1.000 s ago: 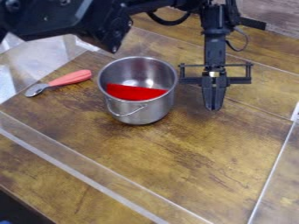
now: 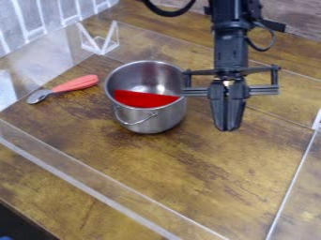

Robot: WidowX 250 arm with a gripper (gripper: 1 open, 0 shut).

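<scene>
My black gripper (image 2: 227,117) hangs over the bare wooden table, just right of a steel pot (image 2: 145,120), its fingers pointing down and shut, with nothing visible between them. The pot has a wire handle and holds a red object (image 2: 143,97) inside. A spoon or scoop with a pink-red handle (image 2: 77,83) lies left of the pot.
The wooden table (image 2: 189,187) is clear in the front and right. A white wire-like stand (image 2: 100,42) is at the back left, near clear panels along the left side.
My gripper is slightly lower in the view than about a second ago. The pot and spoon look unmoved.
</scene>
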